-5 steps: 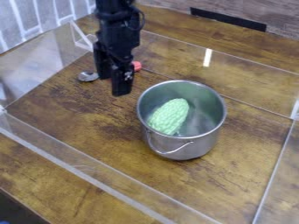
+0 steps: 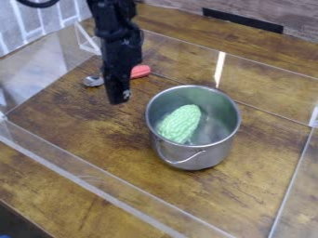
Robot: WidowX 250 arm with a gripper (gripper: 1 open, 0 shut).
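A metal pot with a wire handle stands at the centre right, holding a green corn-like object. My gripper is shut, to the left of the pot and above the wooden table, with nothing visible between its fingers. Partly behind the arm is a spoon with a red handle and a silver bowl.
The wooden table is clear at the front left and to the right of the pot. Clear panels edge the workspace on the left and right.
The arm has moved to the left since a second ago, away from the red handle. The pot and its contents look unchanged.
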